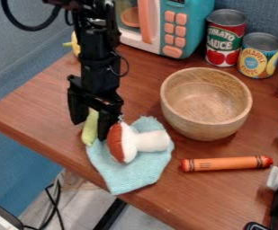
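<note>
My black gripper (95, 112) is low at the left of the table, just over a pale yellow-green object (89, 129), which looks like corn or a similar vegetable; whether the fingers hold it I cannot tell. Right beside it, a red-and-white toy mushroom (139, 140) lies on a light blue cloth (129, 176).
A wooden bowl (206, 102) sits right of the cloth, with an orange crayon (225, 164) below it. Two cans (225, 40) and a toy microwave (156, 25) stand at the back. The left part of the table (39, 112) is otherwise clear.
</note>
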